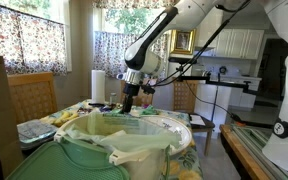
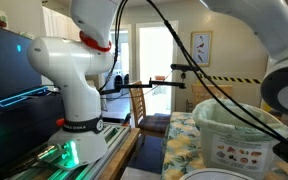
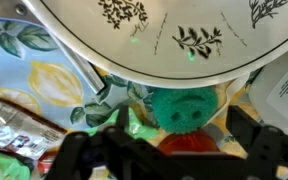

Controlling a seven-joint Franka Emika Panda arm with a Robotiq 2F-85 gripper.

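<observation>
My gripper is open above the table, its dark fingers at the bottom of the wrist view. In the gap between them appear a dark green fuzzy item [image 3: 183,108] and, below it, a red item [image 3: 188,143]; whether either touches a finger is unclear. A white plate with a leaf print [image 3: 184,35] fills the top of that view. In exterior view 1 the gripper [image 1: 129,103] hangs low over the table behind the lined bin; exterior view 2 does not show its fingers.
The white bin with a pale green liner [image 1: 134,141] stands nearer the camera. Around the gripper lie a light green item [image 3: 134,122], a clear packet [image 3: 16,130], a silver utensil [image 3: 76,60] and a white container [image 3: 284,88]. Little free table shows there.
</observation>
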